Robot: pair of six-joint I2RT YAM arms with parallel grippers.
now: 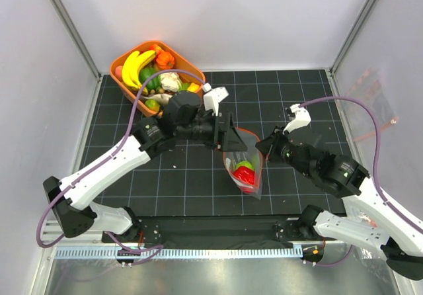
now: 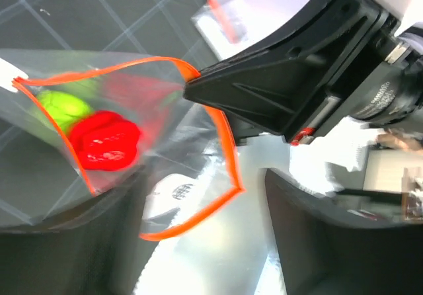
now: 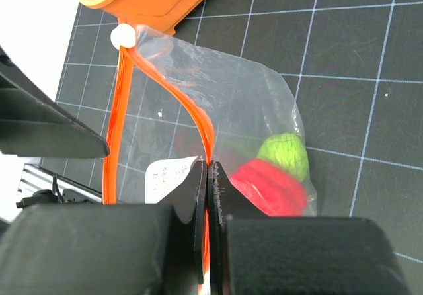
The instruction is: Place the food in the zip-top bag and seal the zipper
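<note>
The clear bag with orange zipper [image 1: 239, 192] stands upright near the mat's middle, holding a red item [image 2: 104, 139] and a green item [image 2: 64, 108], both in its lower part [image 3: 286, 153]. My right gripper is shut on the bag's orange rim, seen in the right wrist view. My left gripper [image 1: 225, 136] is above the bag's mouth, part open, with nothing seen between its fingers; in the left wrist view its blurred fingers frame the open mouth.
An orange basket [image 1: 192, 70] of mixed fruit and vegetables sits at the back left. The gridded mat [image 1: 158, 186] is clear around the bag. A transparent bag-like piece [image 1: 370, 103] is at the right wall.
</note>
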